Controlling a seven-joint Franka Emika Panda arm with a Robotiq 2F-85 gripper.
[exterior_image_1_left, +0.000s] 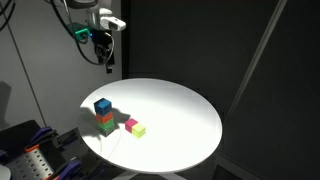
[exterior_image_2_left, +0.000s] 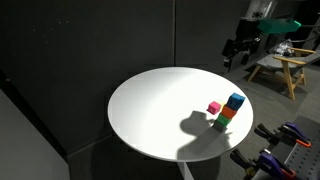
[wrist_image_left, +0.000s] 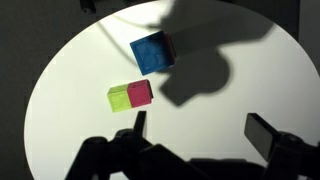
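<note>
On the round white table stands a stack of blocks: a blue block (exterior_image_1_left: 103, 106) on top, an orange-red block (exterior_image_1_left: 105, 117) under it, then a green block, and a grey block (exterior_image_1_left: 107, 128) at the bottom. Beside the stack lie a pink block (exterior_image_1_left: 131, 125) and a yellow-green block (exterior_image_1_left: 139, 130), side by side and touching. From above, the wrist view shows the blue block (wrist_image_left: 152, 53) near the far rim, with the pink block (wrist_image_left: 140, 93) and yellow-green block (wrist_image_left: 119, 98) closer. My gripper hangs high above the table, open, its fingers wide apart with nothing between them.
Most of the white tabletop (exterior_image_2_left: 150, 105) is bare, apart from the arm's shadow near the stack. A wooden chair (exterior_image_2_left: 285, 68) stands behind the table. Dark curtains (exterior_image_1_left: 180, 40) close off the background.
</note>
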